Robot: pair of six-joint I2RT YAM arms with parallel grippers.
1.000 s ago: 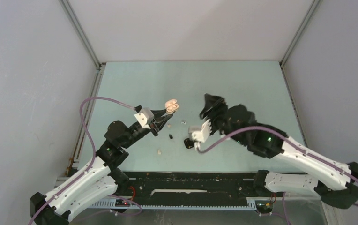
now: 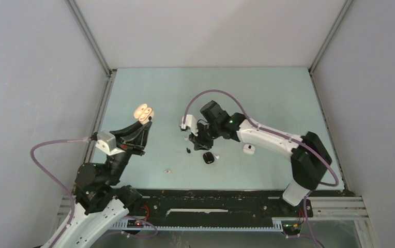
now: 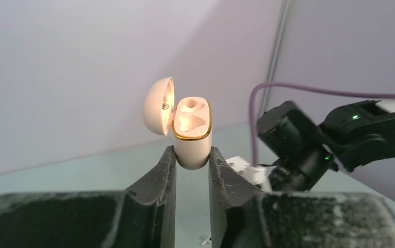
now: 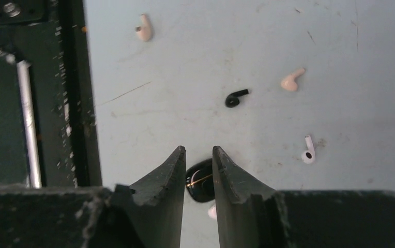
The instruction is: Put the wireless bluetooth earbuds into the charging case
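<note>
My left gripper (image 2: 142, 125) is shut on the open cream charging case (image 3: 192, 135), holding it upright at the left, its slots facing up. My right gripper hangs over the table centre, fingers slightly apart, nothing seen held. In the right wrist view loose earbuds lie below: a cream one (image 4: 143, 32) near the front edge, another cream one (image 4: 289, 82), a black one (image 4: 232, 101) and a white one (image 4: 308, 155). A black case (image 4: 200, 183) lies beneath the right fingertips, with a pale object (image 4: 212, 212) beside it.
A white case (image 2: 248, 149) sits right of centre, below the right arm. The back and left of the table (image 2: 211, 82) are clear. A dark rail (image 2: 237, 201) runs along the front edge; walls bound the sides and back.
My left gripper has moved left with the case. My right arm has swung left from the right side to above the table centre.
</note>
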